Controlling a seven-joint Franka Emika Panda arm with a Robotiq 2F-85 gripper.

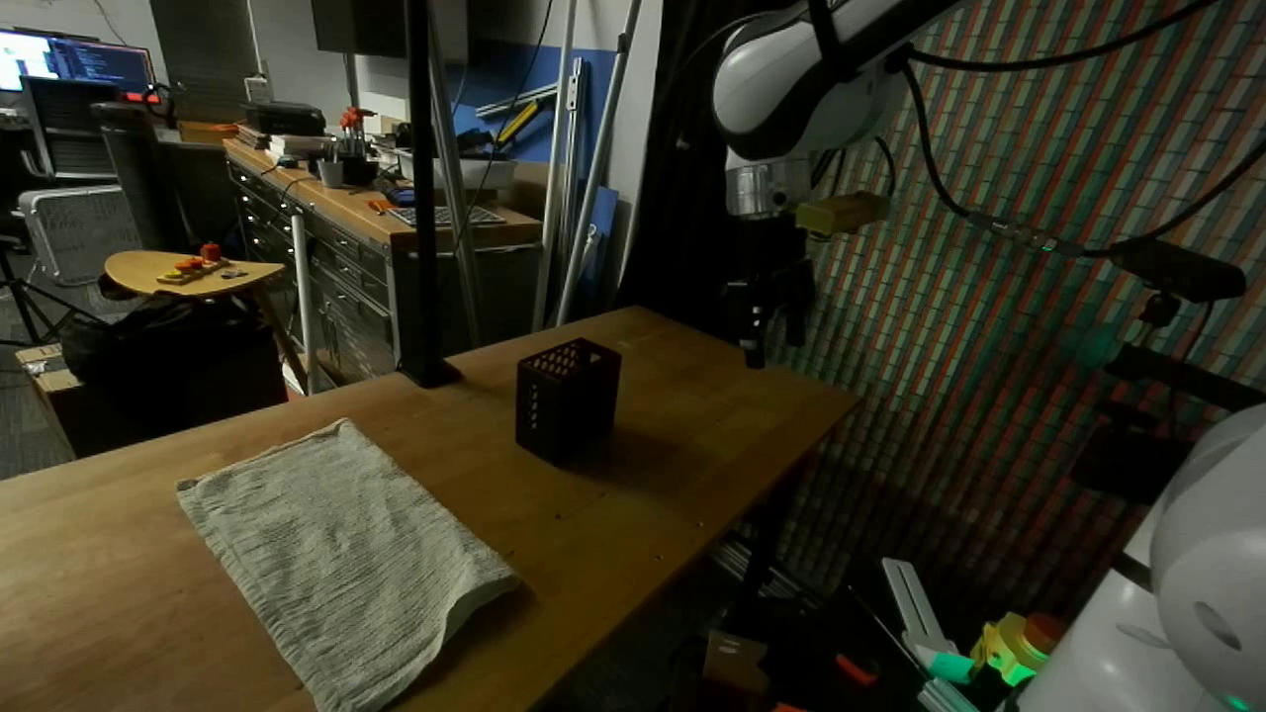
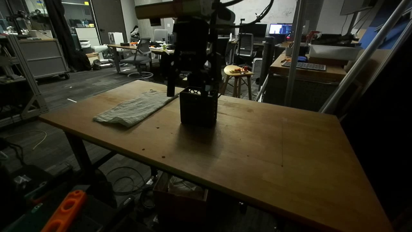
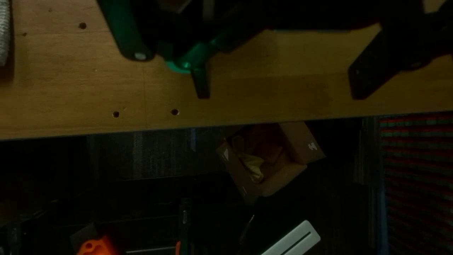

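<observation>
A pale, wrinkled towel lies flat on the table, one near corner slightly raised. Beside it stands a dark holder with perforated sides, upright and apart from the towel. My gripper hangs pointing down above the table's far right end in exterior view 1, well clear of both. In the wrist view its dark fingers are spread wide, with only tabletop behind the gap, so the gripper is open and empty. In exterior view 2 the gripper overlaps the towel and the holder in the line of sight.
The wooden table is bare to the right of the holder in exterior view 2. A thin dark post rises at the table's back edge. Below the front edge, an open cardboard box sits on the floor. The room is dim.
</observation>
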